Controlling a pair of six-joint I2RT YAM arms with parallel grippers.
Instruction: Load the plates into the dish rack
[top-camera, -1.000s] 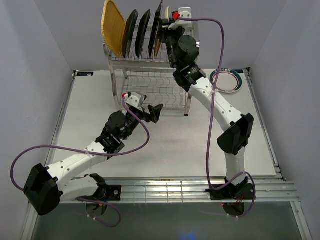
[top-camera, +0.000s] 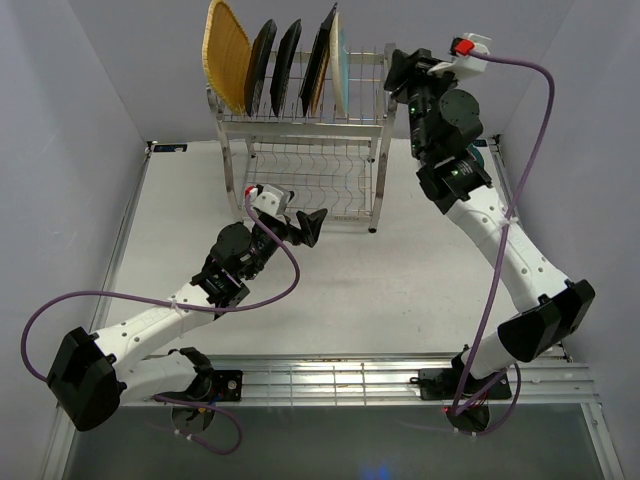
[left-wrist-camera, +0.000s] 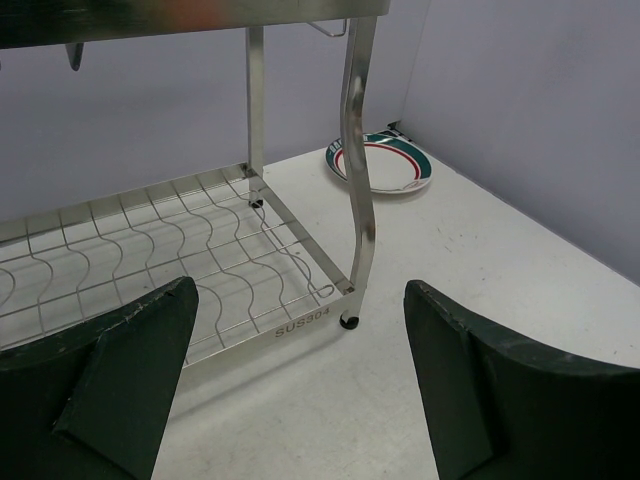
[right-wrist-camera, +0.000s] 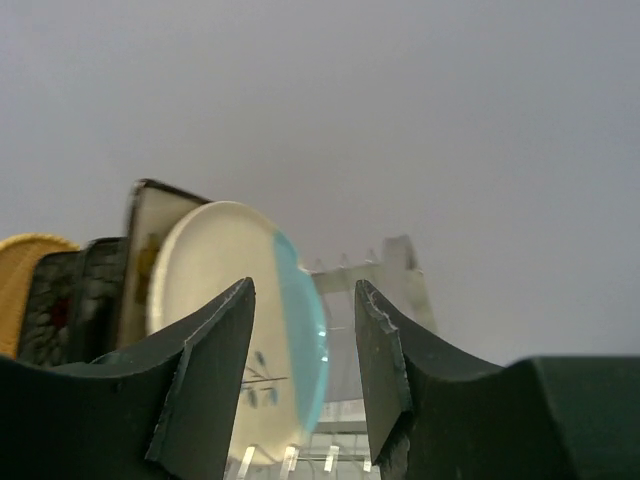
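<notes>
In the top tier of the metal dish rack (top-camera: 350, 130), a white plate with a pale blue edge (right-wrist-camera: 225, 290) stands on its rim. To its left in the top view are dark plates (top-camera: 284, 68) and a yellow woven plate (top-camera: 227, 55), also upright. Beyond the rack's right side, on the white surface, lies a white plate with green and red rings (left-wrist-camera: 390, 160). My right gripper is open, clear of the white plate, at the rack's upper right corner. Low before the rack, my left gripper stands open and empty.
The rack's lower tier (left-wrist-camera: 150, 250) is empty. A rack leg (left-wrist-camera: 357, 170) stands between my left gripper and the ringed plate. Bare white surface (top-camera: 310, 300) lies in front of the rack, and grey walls (top-camera: 585, 200) close in the sides.
My right gripper has moved right, off the white plate and past the rack's corner; that plate stays standing. The right arm now covers most of the ringed plate from above. My left arm is almost still.
</notes>
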